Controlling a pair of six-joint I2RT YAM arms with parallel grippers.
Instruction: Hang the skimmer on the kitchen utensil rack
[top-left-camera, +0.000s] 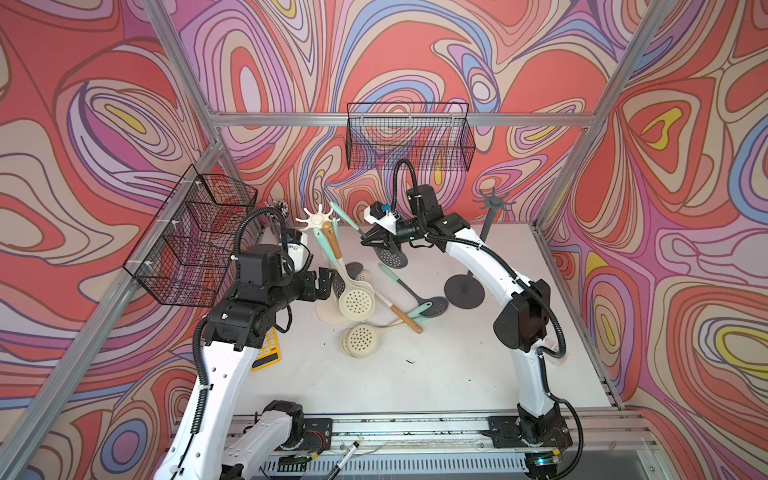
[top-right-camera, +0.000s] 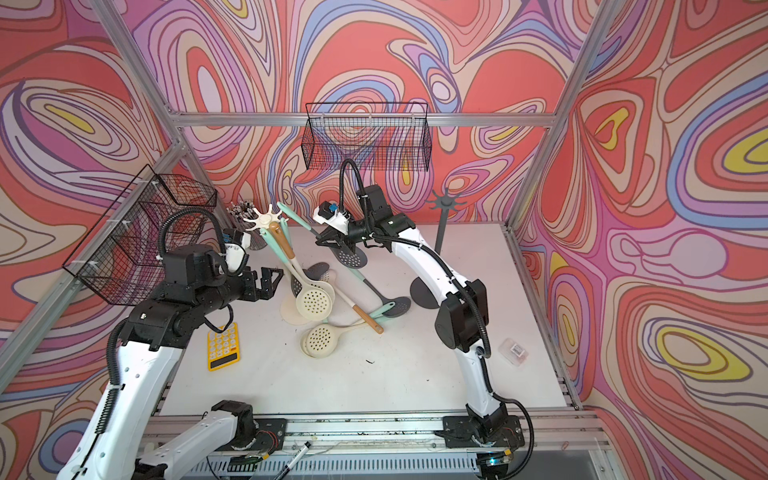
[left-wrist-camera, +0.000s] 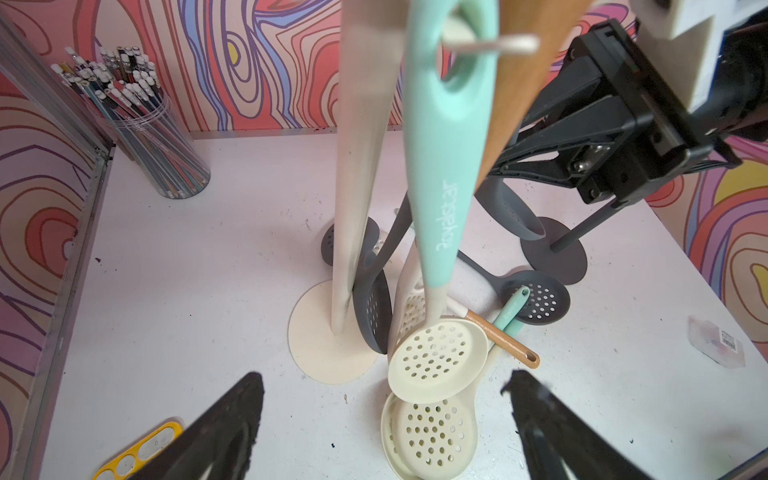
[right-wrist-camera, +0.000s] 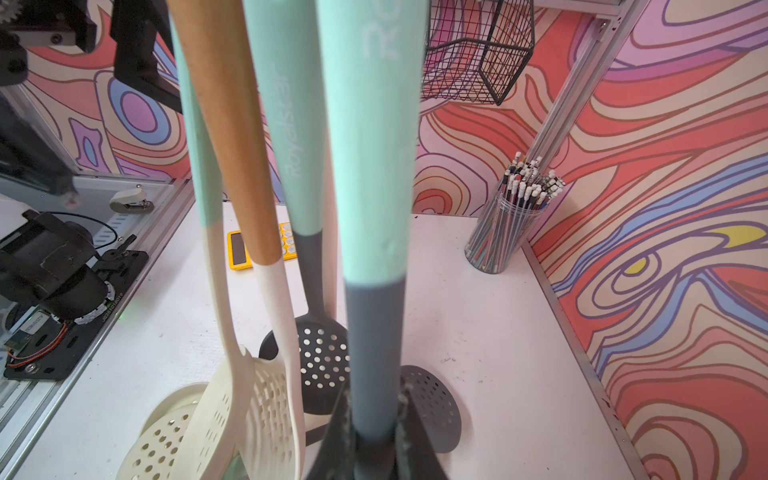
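My right gripper is shut on the grey shaft of a skimmer (right-wrist-camera: 376, 160) with a mint handle. In the top left view that handle (top-left-camera: 345, 214) tilts up toward the cream rack (top-left-camera: 317, 217), a short gap from its prongs; the grey perforated head (top-left-camera: 392, 256) hangs below the gripper. Several skimmers hang on the rack, among them a cream-headed one (top-left-camera: 357, 302) and one with a wooden handle (right-wrist-camera: 232, 144). Left of the rack, my left gripper stands open, its fingers (left-wrist-camera: 228, 424) apart with nothing between them.
Loose skimmers lie on the table, one grey (top-left-camera: 432, 306) and one cream (top-left-camera: 364, 341). A dark rack (top-left-camera: 465, 290) stands empty at the right. A pencil holder (left-wrist-camera: 160, 136) is at the back left, a yellow calculator (top-right-camera: 223, 347) at the left. The front right table is clear.
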